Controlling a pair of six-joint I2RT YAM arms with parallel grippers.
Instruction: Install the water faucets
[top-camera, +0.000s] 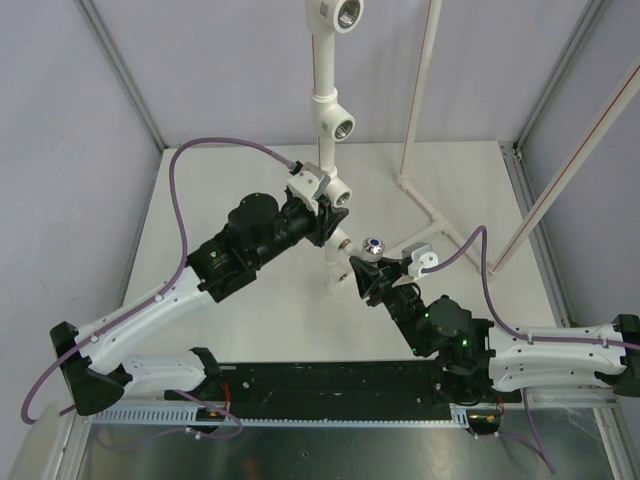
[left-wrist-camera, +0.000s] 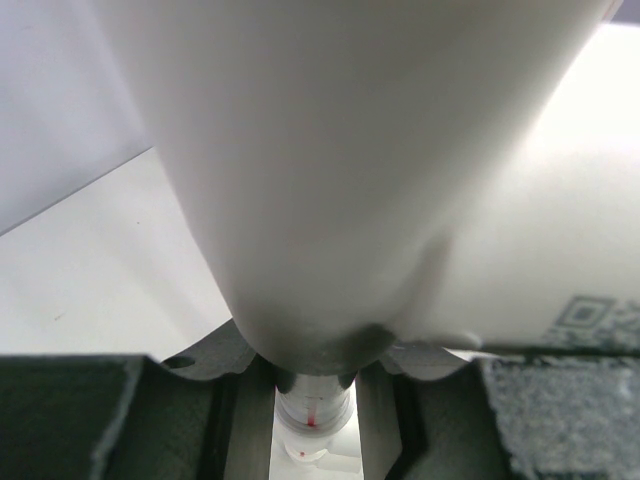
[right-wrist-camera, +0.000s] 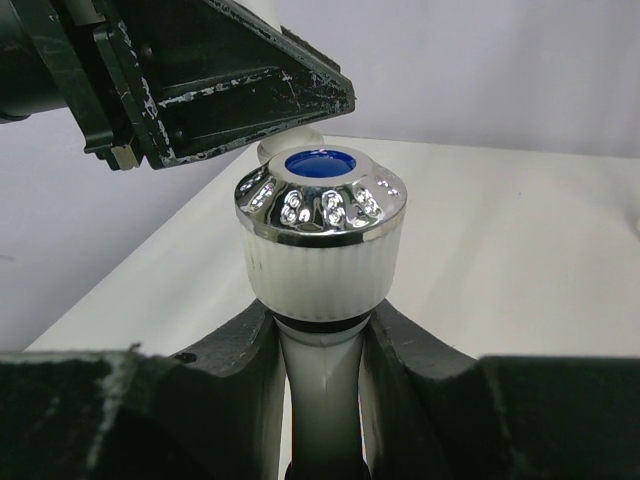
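Observation:
The white pipe (top-camera: 326, 150) with side sockets stands upright in the top view. My left gripper (top-camera: 325, 225) is shut on it just above a lower socket; in the left wrist view a wide white fitting (left-wrist-camera: 330, 200) looms over the fingers. A white faucet (right-wrist-camera: 322, 275) with a chrome collar and blue cap is upright in my right gripper, shut around its neck. In the top view, the faucet's brass threaded end (top-camera: 347, 246) points left at that lower socket (top-camera: 338, 237), very close to it. Whether it has entered the socket I cannot tell.
A branch of white pipe (top-camera: 420, 205) and thin uprights (top-camera: 422, 80) stand behind and to the right. The white table (top-camera: 230, 320) is clear on the left. In the right wrist view, the left gripper's dark finger (right-wrist-camera: 240, 80) is close behind the faucet.

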